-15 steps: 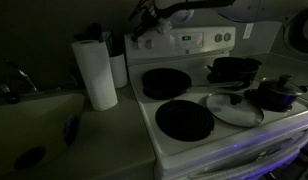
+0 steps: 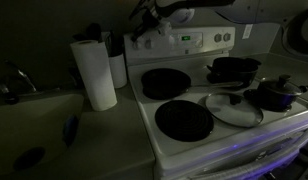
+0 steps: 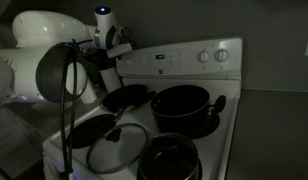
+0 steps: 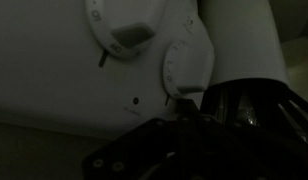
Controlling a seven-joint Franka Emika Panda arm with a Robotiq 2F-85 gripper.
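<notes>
My gripper (image 2: 141, 34) is up at the left end of the stove's back panel, close to the knobs there. In the wrist view the dark gripper reaches in from the bottom, its tip near the lower edge of one white knob (image 4: 189, 66); contact is hard to judge in this dim light. It appears shut, and nothing shows between its fingers. A second white knob (image 4: 124, 24) lies farther left on the panel. From the other side, the gripper's tip is mostly hidden behind the arm's wrist (image 3: 107, 28).
The white stove (image 2: 199, 155) carries a frying pan (image 2: 166, 83), a black pot (image 3: 182, 108), a glass lid (image 2: 234, 109) and a lidded pan (image 2: 278, 95). A paper towel roll (image 2: 95, 75) and a utensil holder (image 2: 118, 71) stand left of it. Beyond lies a sink (image 2: 34, 125).
</notes>
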